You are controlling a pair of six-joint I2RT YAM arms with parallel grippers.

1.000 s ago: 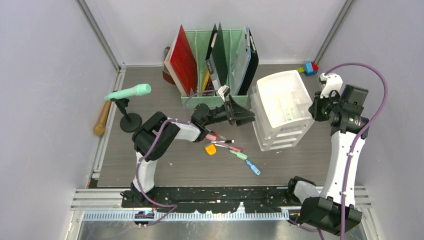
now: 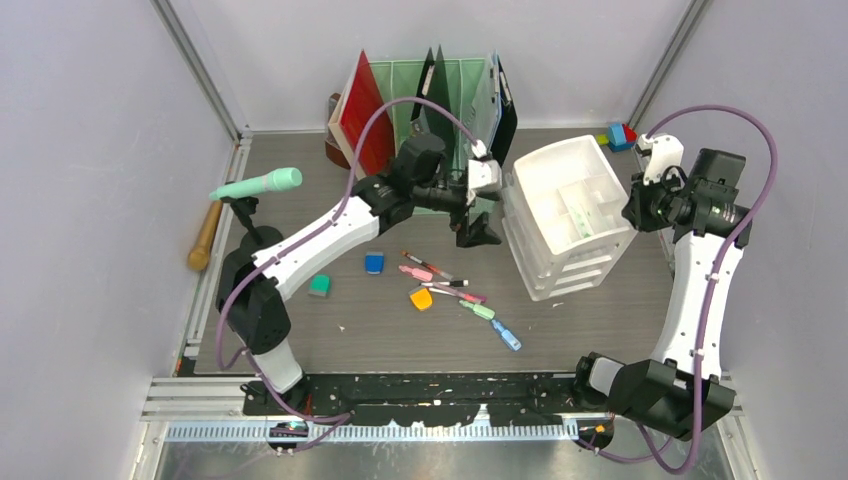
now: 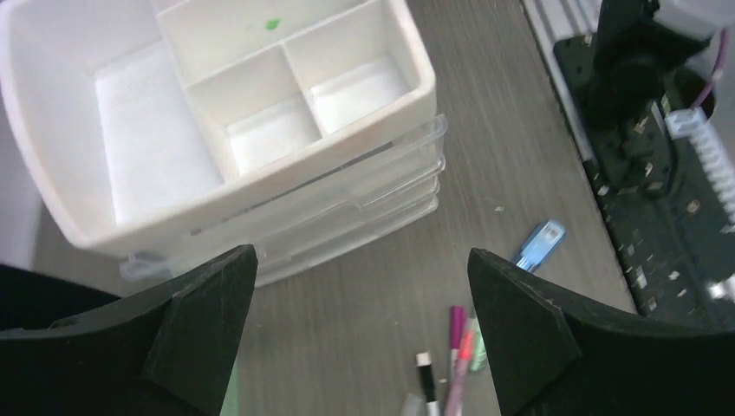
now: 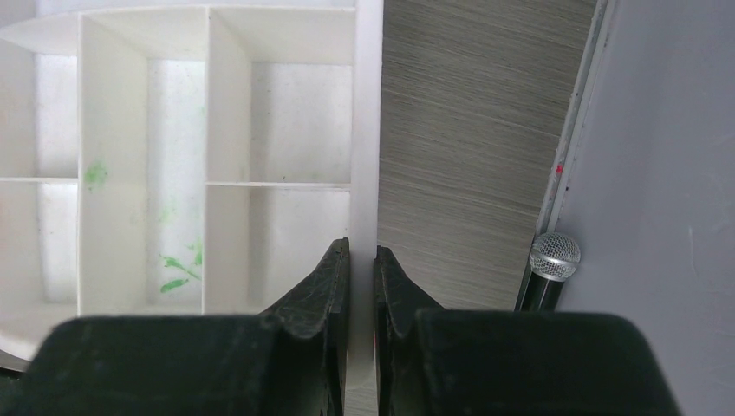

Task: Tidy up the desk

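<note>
A white drawer unit [image 2: 548, 190] with a compartmented top stands right of the desk's middle, turned at an angle. My right gripper is shut on the right wall of its top tray [image 4: 367, 130], one finger inside and one outside. Left of the unit, my left gripper [image 2: 478, 232] hovers apart from it, its fingers [image 3: 195, 334] spread with nothing between them. Several pens and markers lie on the desk, among them a blue marker [image 2: 506, 335], a green marker [image 2: 477, 310] and a pink marker [image 2: 416, 273].
A green file rack [image 2: 395, 75] with several folders stands at the back. Blue [image 2: 374, 262], yellow [image 2: 420, 298] and green [image 2: 319, 286] blocks lie left of the pens. A mint microphone [image 2: 256, 185] rests on a stand at the left. The front right of the desk is clear.
My left arm has swung up and back toward the file rack, uncovering the blue and green blocks. The right gripper, still on the tray wall, and the drawer unit have shifted slightly right.
</note>
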